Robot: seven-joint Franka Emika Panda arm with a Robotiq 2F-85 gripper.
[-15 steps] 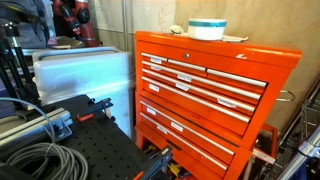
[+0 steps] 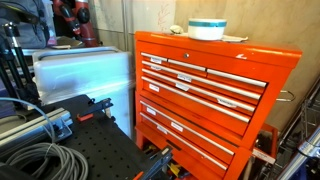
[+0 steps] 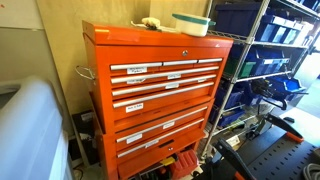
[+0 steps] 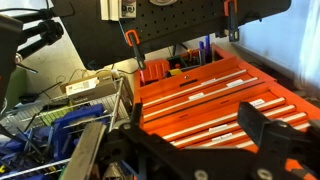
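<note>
In the wrist view my gripper is open, its black fingers reaching up from the lower edge with a gap between them. Behind them lies the orange-red tool chest, its drawers closed as far as I can see. The same tool chest fills the middle of exterior view 1, with pale labelled drawer fronts. A white round container with a teal rim stands on its top, also visible as the container in exterior view 2. The gripper's fingers are not clear in either exterior view.
A black perforated table stands before the chest, bearing coiled cable. Wire shelves with blue bins are beside the chest. A white tub sits at the left. Tools lie low in front of the chest.
</note>
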